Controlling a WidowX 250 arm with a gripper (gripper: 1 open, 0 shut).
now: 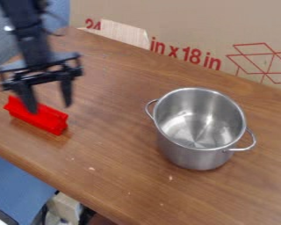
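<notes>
A red elongated block (pixel 38 117) lies on the wooden table at the left, near its edge. My black gripper (pixel 46 93) is blurred just above the block, its fingers apart, partly in front of the block's upper side. A steel pot (pixel 199 132) with two side handles stands on the right half of the table, with nothing visible inside.
The wooden table (pixel 119 185) is clear between block and pot and along the front. A cardboard panel (pixel 213 31) with red printing stands along the back. A blue surface lies beyond the table's left edge.
</notes>
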